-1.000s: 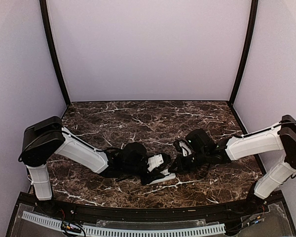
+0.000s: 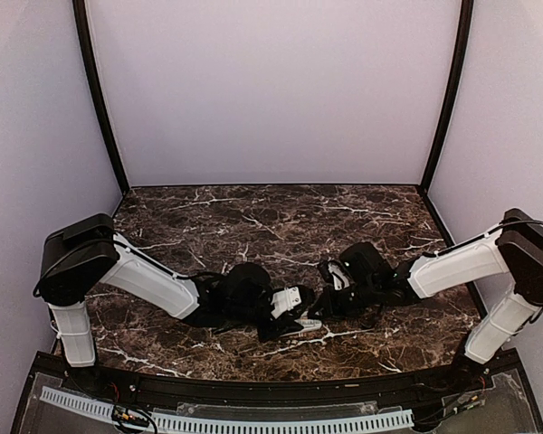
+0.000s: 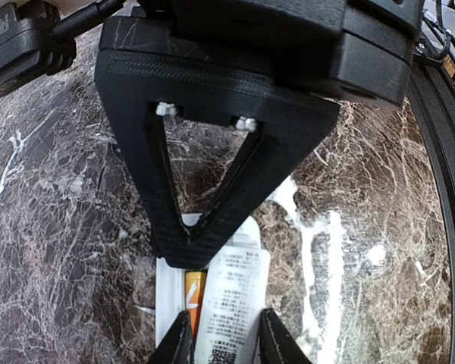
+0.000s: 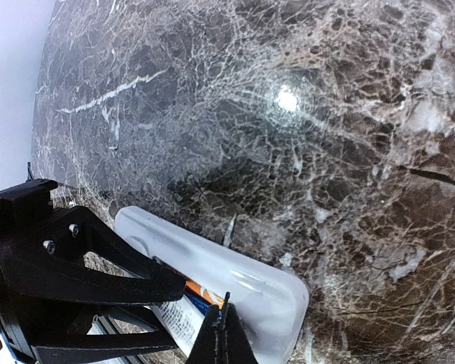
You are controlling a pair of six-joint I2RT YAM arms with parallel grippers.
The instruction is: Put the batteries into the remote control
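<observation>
The white remote control [image 4: 246, 284] lies on the dark marble table between my grippers. In its open compartment an orange and blue battery [image 3: 195, 287] shows in part. My left gripper is shut on a white printed piece [image 3: 233, 292], which looks like the battery cover, over the remote's right side; one finger crosses the battery slot. From the right wrist view, the left fingers [image 4: 148, 277] straddle that piece. My right gripper is shut, nothing visible between its fingertips, its tips over the remote at the battery's end. Whether they touch is unclear.
Bare marble table [image 2: 281, 221] stretches behind both arms. A dark rail with a pale slotted strip [image 2: 281, 425] runs along the front edge. The two arms stand close together, their grippers nearly meeting over the remote.
My right gripper has shifted slightly down and leftward in the top view, covering a bit more of the remote. The left arm is almost unmoved.
</observation>
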